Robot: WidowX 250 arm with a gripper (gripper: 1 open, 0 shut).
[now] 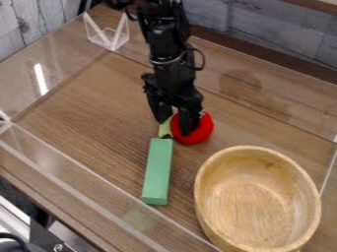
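The black arm comes down from the top centre to my gripper (176,116), which is low over a red round object (196,131), covering its left part. A small yellow-green piece (165,129) shows just left of the red object. I cannot tell whether the fingers are open or closed on anything. A green bar (157,172) lies below, toward the front. A wooden bowl (257,197) stands at the lower right.
The wooden table (79,128) is clear on the left and at the upper right. Its edges show at the top right and lower left, with a clear acrylic stand at the upper left.
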